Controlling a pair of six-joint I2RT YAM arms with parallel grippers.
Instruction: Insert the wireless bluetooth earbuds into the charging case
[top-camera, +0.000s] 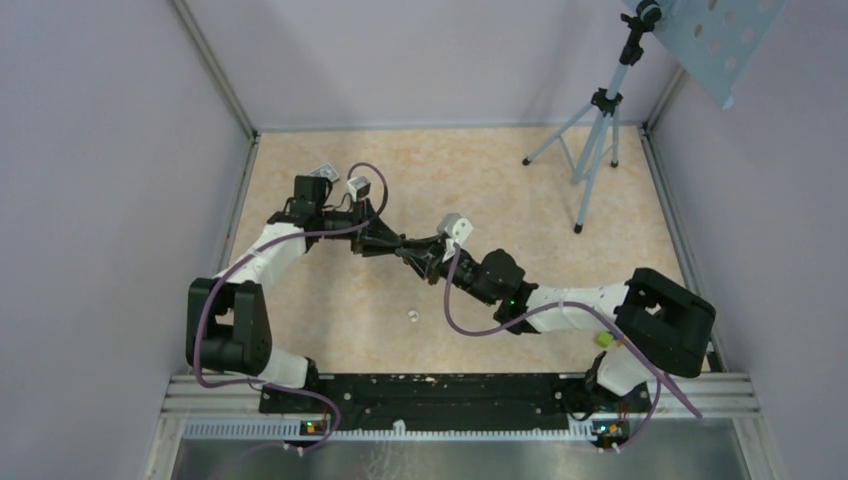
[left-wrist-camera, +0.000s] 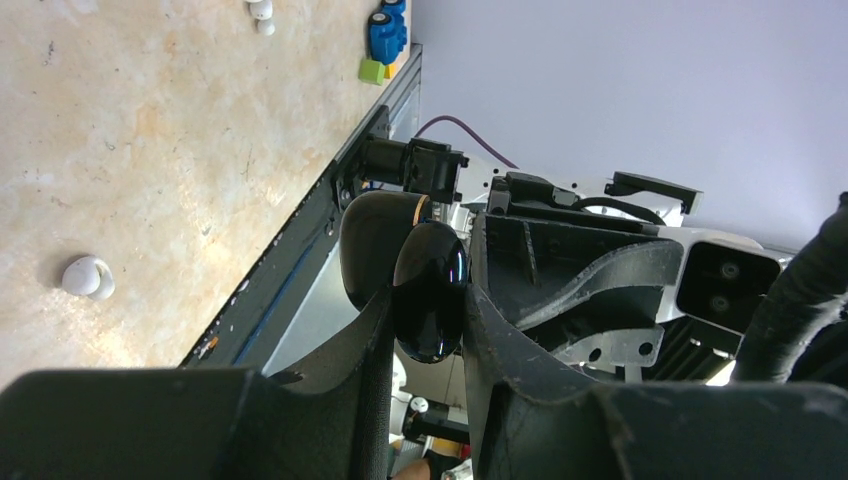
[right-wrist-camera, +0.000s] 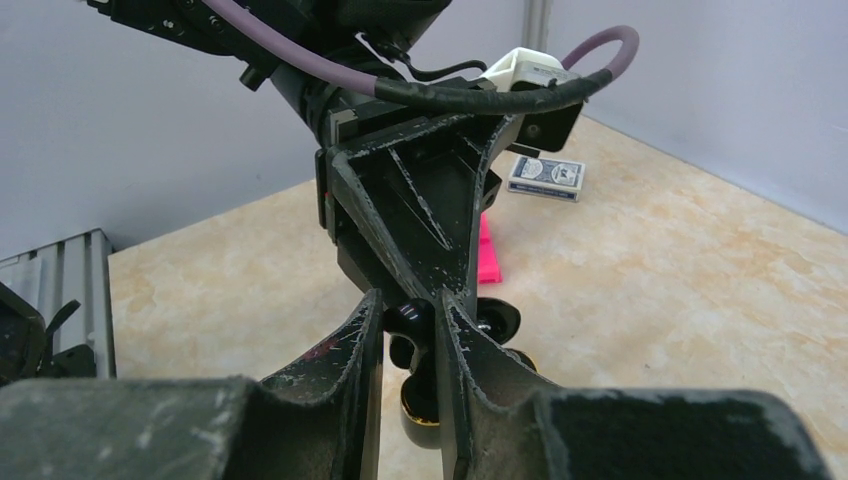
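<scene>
My left gripper is shut on a glossy black charging case (left-wrist-camera: 430, 275), held above the table. The case is open, with a gold line along the edge of one half. In the right wrist view, the case (right-wrist-camera: 420, 428) shows partly behind the fingertips of my right gripper. That gripper is shut on a small black earbud (right-wrist-camera: 409, 318), close above the case. Whether the earbud touches a slot cannot be told; the fingers hide much of it. From above, both grippers meet tip to tip near the table's middle.
A white earbud-like piece (left-wrist-camera: 88, 278) lies on the table, with another small white object (left-wrist-camera: 262, 14) farther off. Blue toy (left-wrist-camera: 386, 36) and green block (left-wrist-camera: 371, 71) sit at the edge. A card box (right-wrist-camera: 546, 177) and a pink object (right-wrist-camera: 488, 252) lie behind my left arm.
</scene>
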